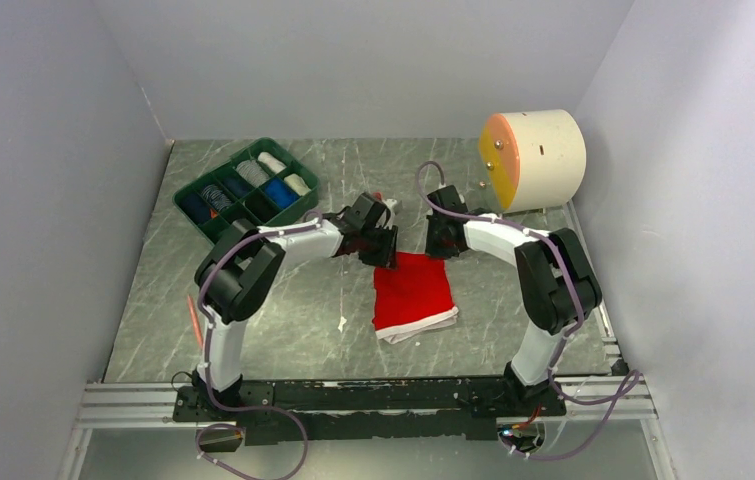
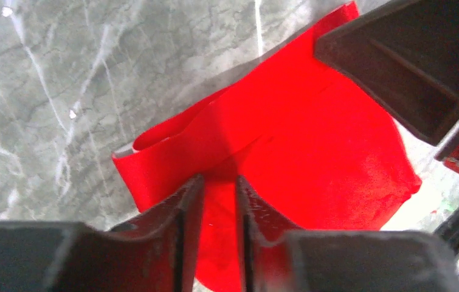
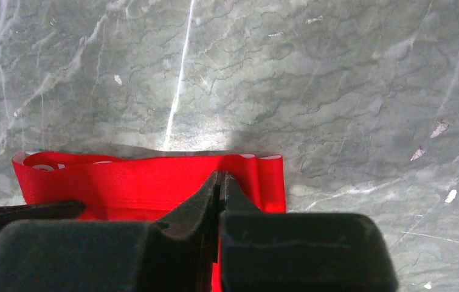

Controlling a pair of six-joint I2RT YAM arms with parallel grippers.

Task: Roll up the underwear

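The red underwear [image 1: 413, 295] with its white band lies folded on the table between the arms. My left gripper [image 1: 386, 262] is over its back left part; in the left wrist view its fingertips [image 2: 219, 188] are slightly apart on the red cloth. My right gripper [image 1: 437, 254] is shut at the back right part; in the right wrist view its fingertips [image 3: 219, 176] meet on the cloth near the folded back edge. Whether cloth is caught between them is unclear.
A green divided box [image 1: 248, 200] with rolled items stands at the back left. A white cylinder [image 1: 543, 160] with a coloured face stands at the back right. A red stick [image 1: 194, 322] lies at the left. The table in front of the box is mostly clear.
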